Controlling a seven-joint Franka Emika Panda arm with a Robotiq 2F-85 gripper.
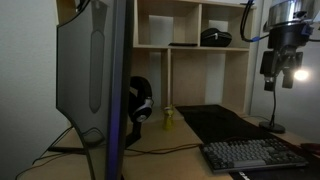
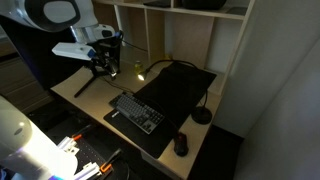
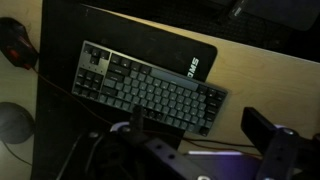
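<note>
My gripper [image 1: 279, 72] hangs open at the upper right of exterior view 1, with nothing between its fingers. It is above the desk and clear of the keyboard [image 1: 250, 154]. In the wrist view, the dark fingers [image 3: 260, 130] stand wide apart at the bottom of the picture. The grey and black keyboard [image 3: 150, 90] lies flat beyond them, partly on a black desk mat [image 3: 60, 30]. Exterior view 2 shows the same keyboard [image 2: 138, 112] near the middle of the desk, to the right of the arm.
A mouse [image 2: 181, 145] and a lamp [image 2: 202, 115] stand to the keyboard's right. A small yellow bottle [image 1: 168, 118] and a black headset [image 1: 142, 102] are near the shelf [image 1: 195, 80]. A large monitor [image 1: 95, 90] blocks the left of exterior view 1. Cables cross the desk.
</note>
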